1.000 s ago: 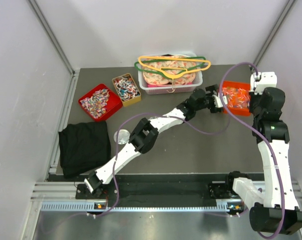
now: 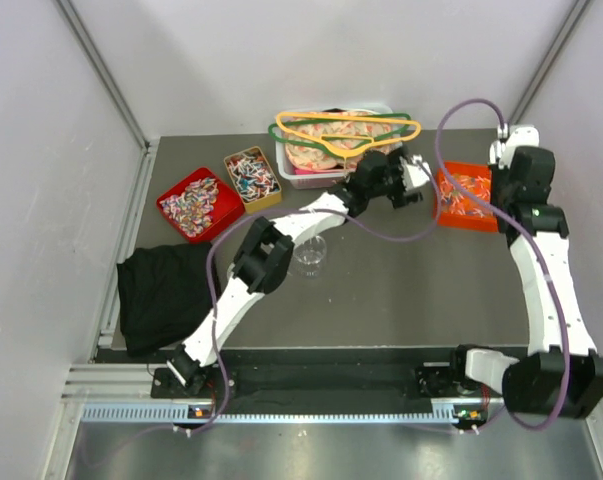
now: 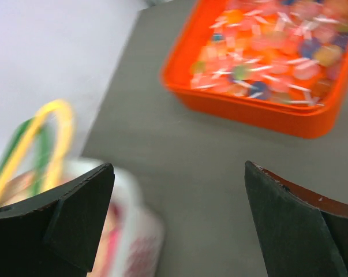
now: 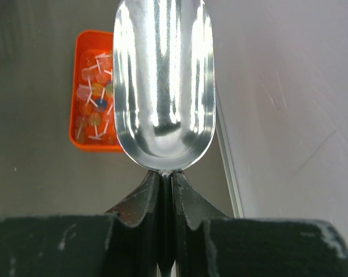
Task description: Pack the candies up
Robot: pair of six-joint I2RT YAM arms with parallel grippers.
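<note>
An orange tray (image 2: 469,222) of lollipops stands at the back right; in the left wrist view its near corner shows beyond my left gripper. That gripper is open, its fingers apart with only bare table between them, just left of the tray. My right gripper is shut on the handle of a shiny metal scoop (image 4: 164,75). Nothing lies in the scoop's bowl, which hides the right part of the orange tray (image 4: 97,147). A clear round container (image 2: 309,257) stands mid-table beside the left arm.
A red tray (image 2: 226,208) and a yellow box (image 2: 264,201) of wrapped candies stand left. A white bin (image 2: 311,181) with hangers across it is close to my left gripper. Black cloth (image 2: 169,295) lies front left. The table's right middle is free.
My left gripper has drawn left, away from the orange tray, baring the mid-table clear container; its arm now covers another one further left. The right arm has shifted slightly toward the back, scoop included.
</note>
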